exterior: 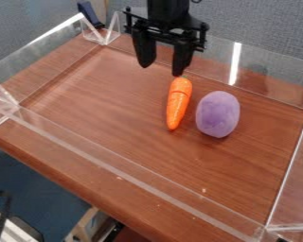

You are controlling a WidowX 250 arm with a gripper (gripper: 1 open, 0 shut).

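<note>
An orange carrot (178, 102) lies lengthwise on the wooden tabletop (116, 132), just right of centre. A purple oval object (218, 114), like an eggplant or potato, lies to its right. My black gripper (163, 57) hangs above the back of the table with its two fingers wide apart and nothing between them; its right finger is just over the upper end of the carrot.
Clear plastic walls (129, 172) border the table, with corner pieces at back left and front left. The left and front parts of the surface are clear. Clutter shows below the table at lower left.
</note>
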